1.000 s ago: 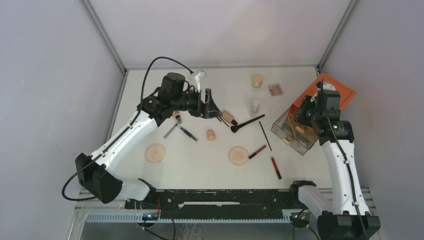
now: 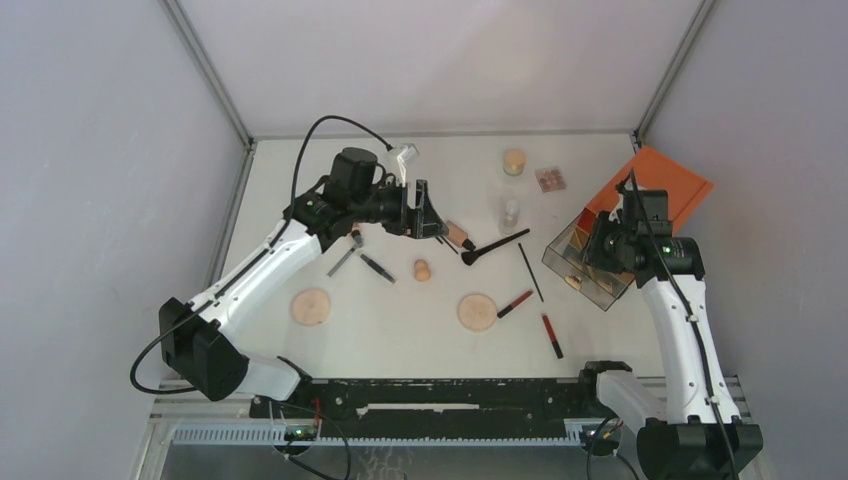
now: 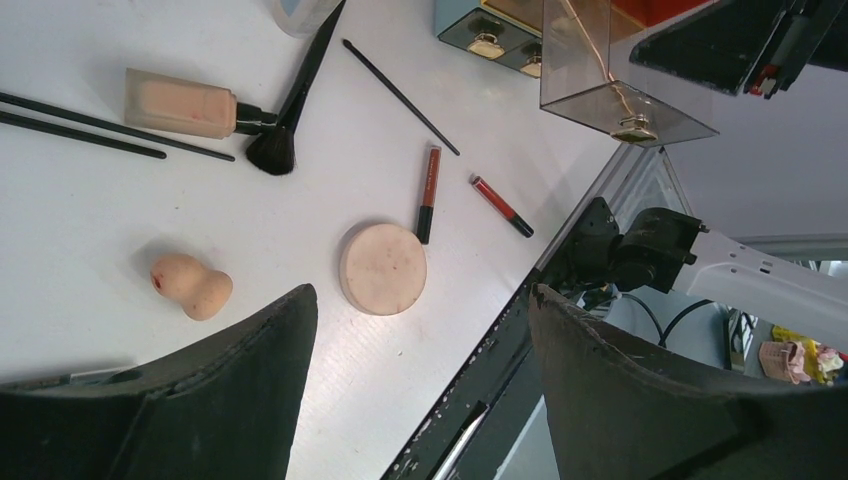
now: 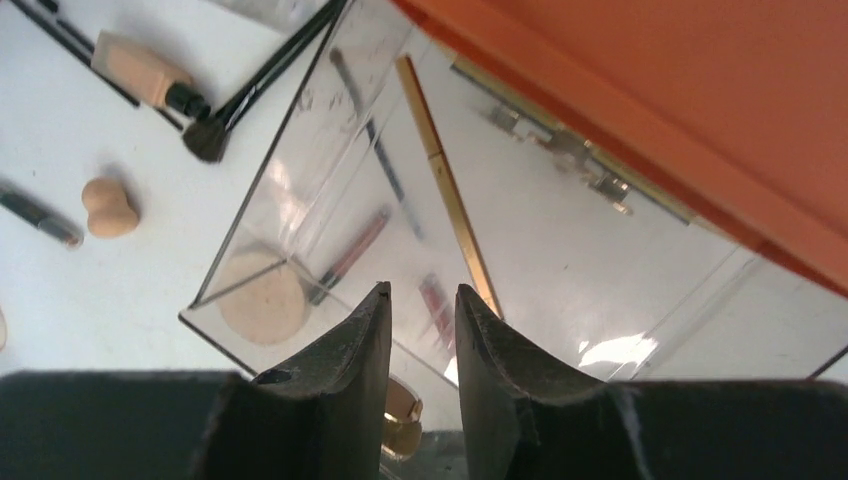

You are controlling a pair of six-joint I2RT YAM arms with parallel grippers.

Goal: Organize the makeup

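My right gripper stands open with a narrow gap, low over the clear organizer point(image 2: 585, 280) with its orange lid point(image 2: 675, 180); a gold latch shows near its fingertips. My left gripper hangs open over the middle of the table, holding nothing. Below it lie a foundation bottle point(image 3: 180, 105), a black brush point(image 3: 270, 150), thin brushes point(image 3: 80, 140), a sponge point(image 3: 185, 280), a round puff point(image 3: 383, 268) and two lip tubes point(image 3: 430, 185) point(image 3: 500, 205).
A second puff point(image 2: 310, 306) and several small sticks lie at the left. A jar point(image 2: 514, 161), pink palette point(image 2: 551, 179) and clear bottle point(image 2: 508, 212) stand at the back. The front left of the table is fairly clear.
My left arm has moved slightly right. The right gripper has shifted a little over the organizer. The items on the table are unchanged.
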